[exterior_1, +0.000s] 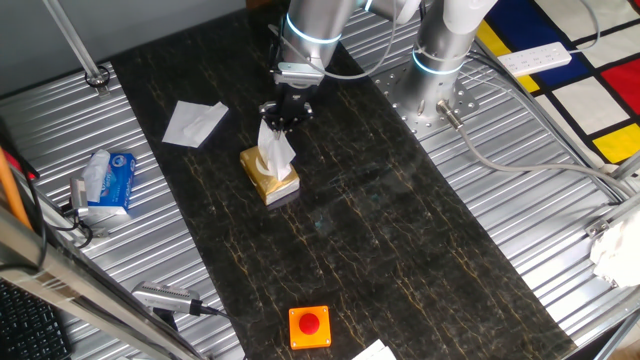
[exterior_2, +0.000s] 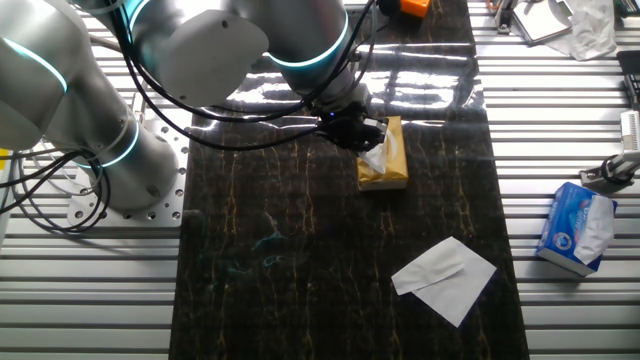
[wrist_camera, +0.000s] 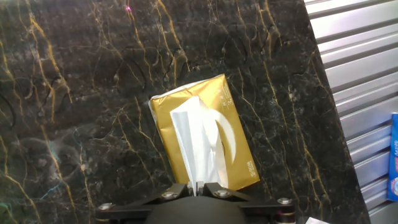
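A gold tissue pack (wrist_camera: 234, 134) lies on the black marbled table, also visible in exterior view 1 as the gold pack (exterior_1: 281, 188). From its slot rises a white tissue (wrist_camera: 194, 140), still partly inside the pack. At the near end of that tissue, my gripper has its fingertips nearly together, with the tissue's tip pinched between them. In exterior view 1 the tissue (exterior_1: 277, 155) stretches from the pack up to the dark fingers. Exterior view 2 shows the gripper partly covering the tissue beside the gold pack (exterior_2: 396, 160).
An unfolded white tissue (exterior_1: 195, 124) lies flat on the table near the pack. A blue tissue pack (exterior_1: 112, 184) rests on the slatted metal surface to the left. An orange box with a red button (exterior_1: 310, 327) sits at the front. Mid-table is clear.
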